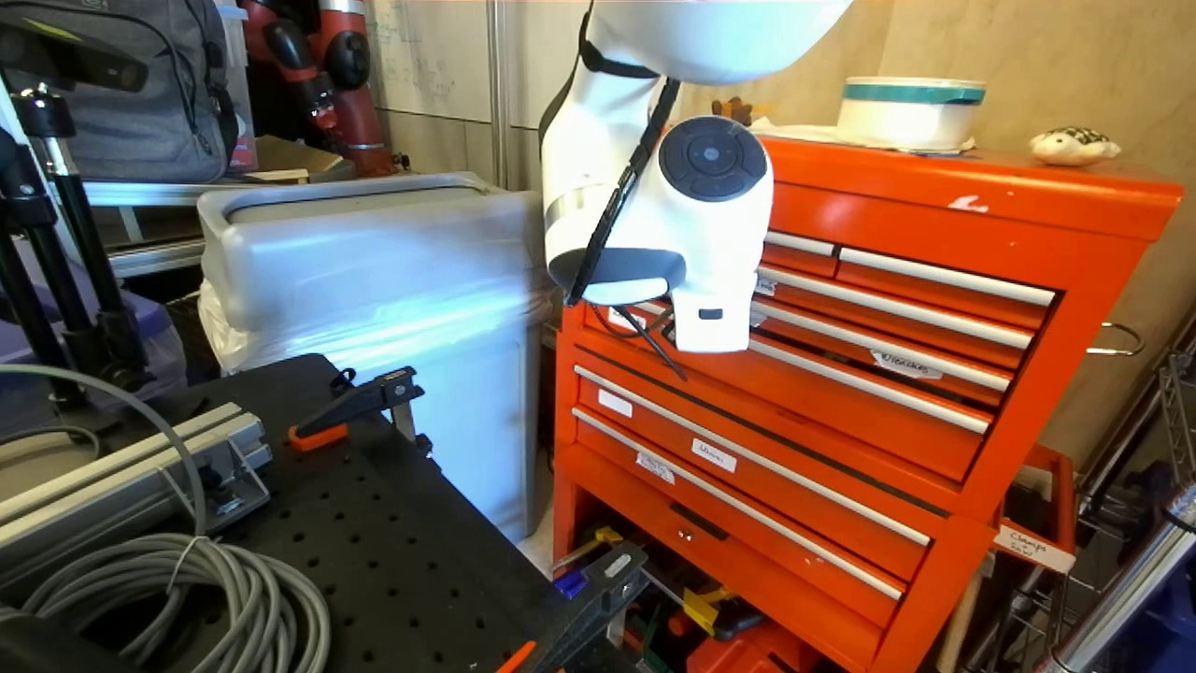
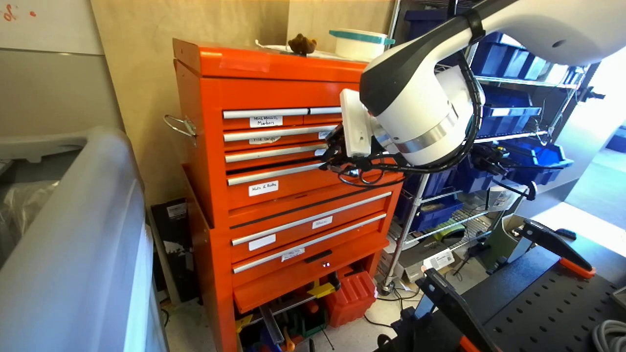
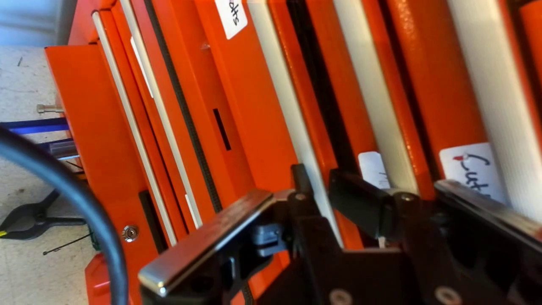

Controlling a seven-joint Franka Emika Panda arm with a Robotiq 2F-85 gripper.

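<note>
My gripper is at the red tool cabinet [image 2: 215, 205], its fingers [image 3: 300, 178] on either side of a pale drawer handle [image 3: 284, 89]. It is shut on that strip. The handle runs along the top of a drawer front [image 3: 244, 96] whose white label [image 3: 231, 18] is partly cut off in the wrist view. In the second exterior view, a label [image 2: 263, 187] on this drawer reads "Nuts & Bolts". Both exterior views leave the fingertips hidden behind the arm or too small to make out. Whether the drawer stands slightly out is unclear.
Beside the cabinet stands a large grey bin [image 1: 381, 269]. A black perforated table [image 1: 381, 538] with clamps [image 1: 594, 594] and coiled cable [image 1: 224, 594] lies in front. A white tub [image 1: 910, 112] rests on the cabinet. Shelves with blue bins [image 2: 504, 111] stand to its right in the second exterior view.
</note>
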